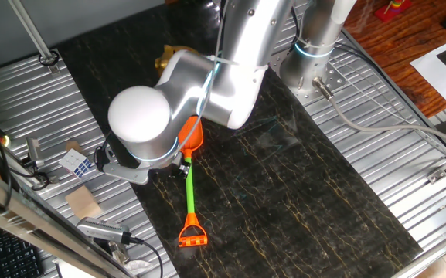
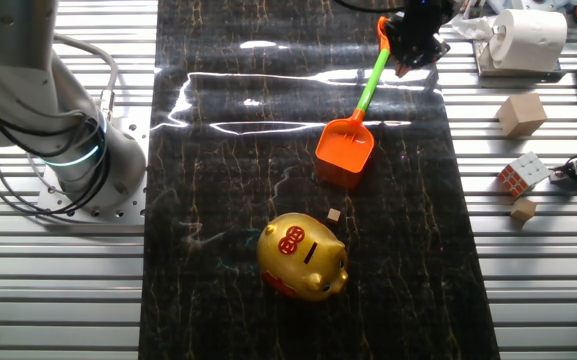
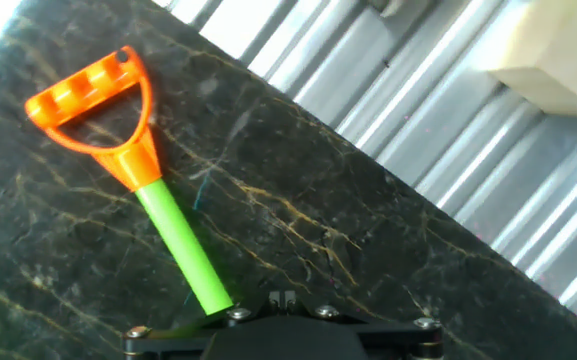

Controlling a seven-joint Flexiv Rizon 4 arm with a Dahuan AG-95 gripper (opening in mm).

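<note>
A toy shovel with an orange scoop, green shaft and orange D-shaped handle lies on the black marbled mat. Over the mat beside the shaft, my gripper appears shut, its small tips close together with nothing visible between them. In the wrist view the green shaft runs just left of those tips and passes out of sight behind the gripper body. A gold piggy bank stands on the mat beyond the scoop; the arm partly covers it in exterior view 1.
A tiny wooden cube sits between scoop and piggy bank. Off the mat, on ribbed metal, are a puzzle cube, a wooden block and a paper roll. Much of the mat on the robot base's side is bare.
</note>
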